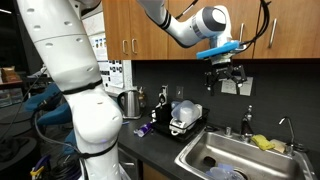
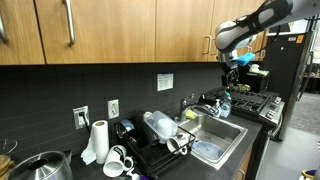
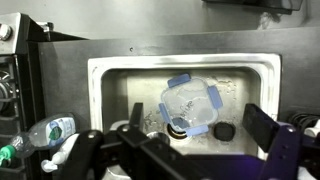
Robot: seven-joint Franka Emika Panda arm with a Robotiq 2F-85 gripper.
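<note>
My gripper (image 1: 226,86) hangs high above the counter beside the sink (image 1: 185,160), its fingers apart and nothing between them. In the wrist view the dark fingers (image 3: 143,146) stand wide open at the lower edge, looking down over the sink. A clear container or lid with blue clips (image 3: 190,103) lies on the sink floor, well below the gripper. Two dark round spots, perhaps drains, show near it. Exterior view 2 shows the same clear piece (image 2: 207,150) in the basin.
A dish rack (image 2: 160,150) with a clear bin and white mugs stands beside the sink. A faucet (image 1: 246,122) and yellow cloth (image 1: 262,142) are at its back. A bottle with a green cap (image 3: 48,133) lies left in the wrist view. Cabinets (image 1: 150,35) hang above.
</note>
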